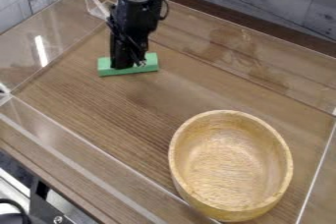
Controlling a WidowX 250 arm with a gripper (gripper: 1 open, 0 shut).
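Note:
My black gripper [126, 53] reaches down from the top of the camera view onto a green rectangular block [145, 63] lying on the wooden table [144, 120]. Its fingertips are at the block, over its left and middle part, and look shut. I cannot tell whether anything is between them.
A large pale tan bowl [230, 120] stands at the lower right. The middle and left of the table are clear. A grey panelled wall runs along the back, and dark cables show off the table at the bottom left.

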